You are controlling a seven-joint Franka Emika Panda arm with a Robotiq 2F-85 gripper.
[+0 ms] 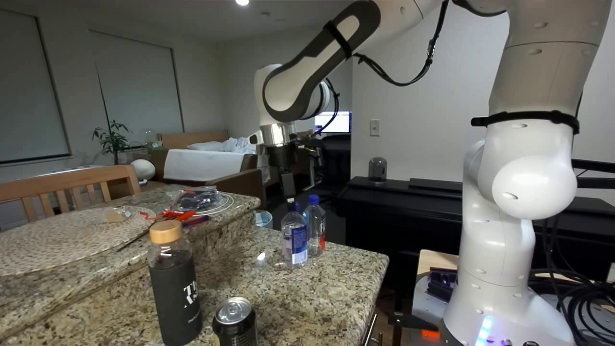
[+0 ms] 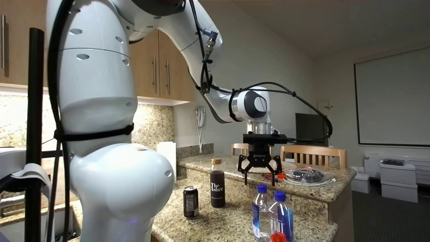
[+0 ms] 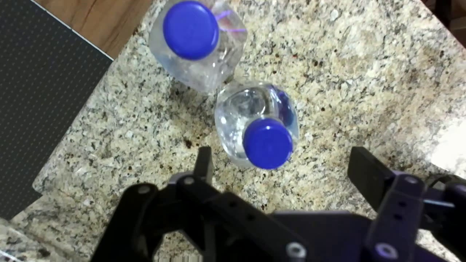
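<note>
Two clear water bottles with blue caps stand close together on the lower granite counter [image 1: 323, 294]. The nearer bottle [image 1: 294, 239] has a blue label, and in the wrist view its cap [image 3: 267, 143] lies ahead of the gap between my fingers. Beside it stands the second bottle [image 1: 314, 225], its cap [image 3: 190, 30] at the upper left of the wrist view. My gripper [image 2: 259, 181] is open and points down, its fingertips at about cap height or a little above. Nothing is between the fingers.
A dark flask with a wooden lid [image 1: 174, 282] and a black can [image 1: 235, 323] stand elsewhere on the lower counter. The raised counter holds a woven mat [image 1: 69, 236] and a bagged cable bundle [image 2: 308, 174]. The bottles are close to the counter's far edge.
</note>
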